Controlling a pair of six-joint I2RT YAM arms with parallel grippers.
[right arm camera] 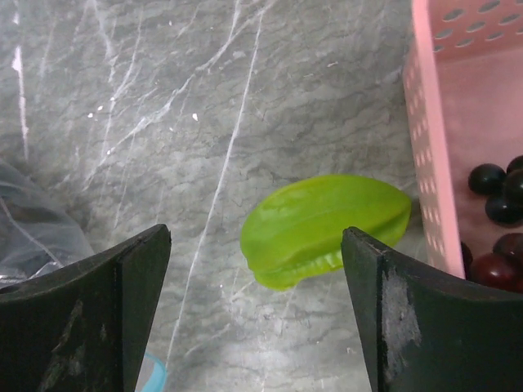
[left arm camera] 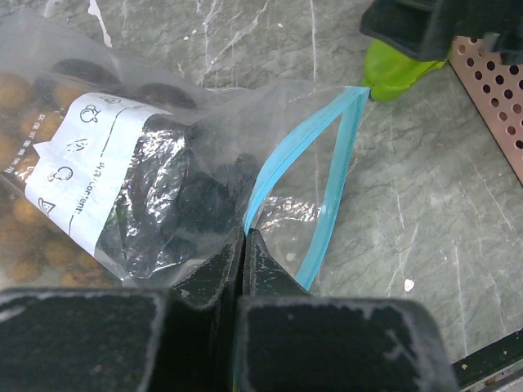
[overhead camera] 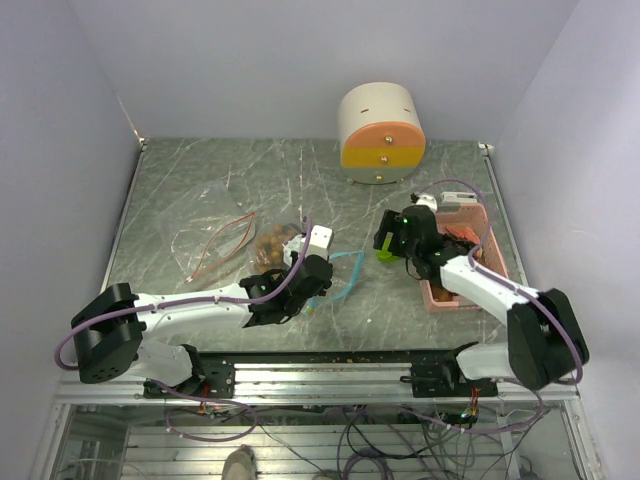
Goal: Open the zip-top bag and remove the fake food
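The clear zip bag [left arm camera: 176,180] lies on the table, its blue-edged mouth [left arm camera: 347,135] gaping to the right. Inside are brown round foods and dark pieces behind a white label [left arm camera: 94,159]. My left gripper is shut on the bag's rim near the blue zip strip. A green piece of fake food [right arm camera: 323,224] rests on the table just outside the pink basket [right arm camera: 437,147]. Over that green piece, my right gripper stands open, nothing between its fingers. From above, the right arm partly covers the green piece [overhead camera: 386,255].
The basket [overhead camera: 455,304] at the right holds several food pieces, including dark round ones [right arm camera: 507,196]. A flat clear bag with a red strip [overhead camera: 222,245] lies at the left. A cream drawer box [overhead camera: 380,105] stands at the back. Table with the green piece on it separates bag and basket.
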